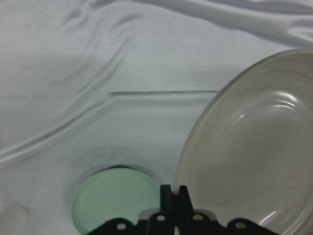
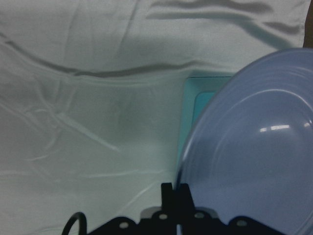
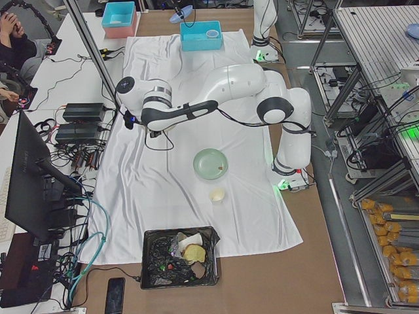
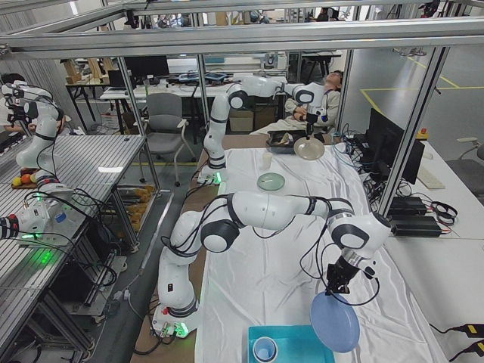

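My left gripper is shut on the rim of a beige plate (image 1: 254,147), tilted beside a green plate (image 1: 112,200) on the cloth; in the camera left view the arm hides the beige plate. My right gripper is shut on the rim of a blue plate (image 2: 254,161), held over or beside a turquoise box (image 2: 188,107), which contains a blue cup (image 4: 265,349) in the camera right view.
A black-lined bin (image 3: 150,261) with scraps sits at the table's end. A pale cup (image 3: 217,195) stands near the green plate (image 3: 210,163). Monitor (image 3: 29,176), cables and electronics line one side. The cloth's middle is largely clear.
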